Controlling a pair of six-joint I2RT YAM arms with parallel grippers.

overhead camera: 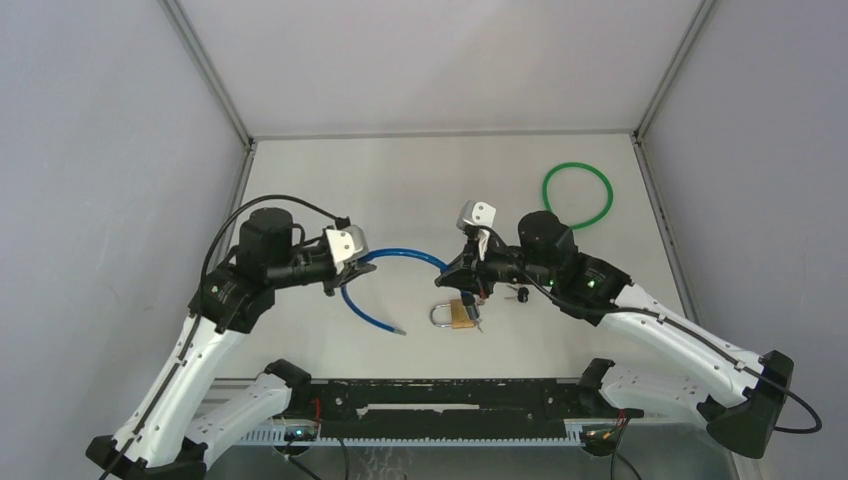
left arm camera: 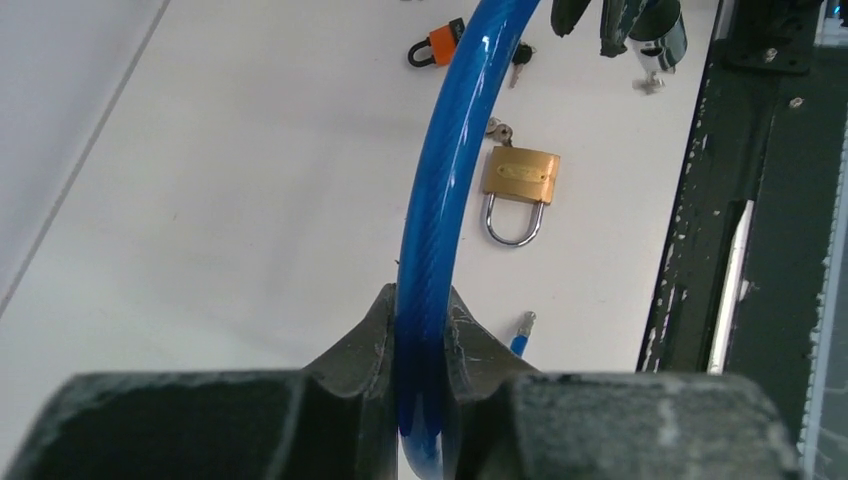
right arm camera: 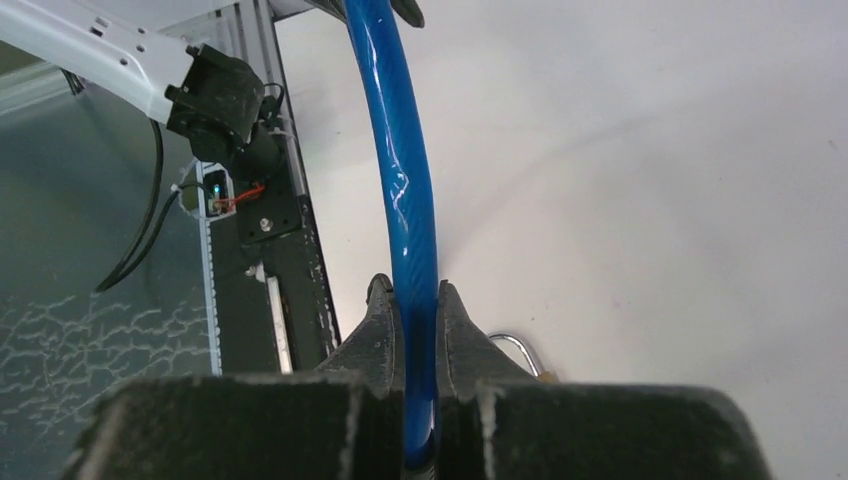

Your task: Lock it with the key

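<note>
A blue cable lock [overhead camera: 410,253] arches between my two grippers, clear of the table. My left gripper is shut on the blue cable, whose metal-tipped free end [overhead camera: 399,331] hangs toward the front. On the other side, my right gripper has its fingers closed around the cable near the lock end. The dark lock cylinder [left arm camera: 660,38] hangs below the right gripper, with a small key [left arm camera: 650,83] at its end. Most of the cylinder is hidden in the right wrist view.
A brass padlock [left arm camera: 522,175] lies beneath the cable, its keys close by. An orange padlock [left arm camera: 442,45] lies beyond it, and a green cable loop [overhead camera: 611,195] at the back right. The table's back left is bare.
</note>
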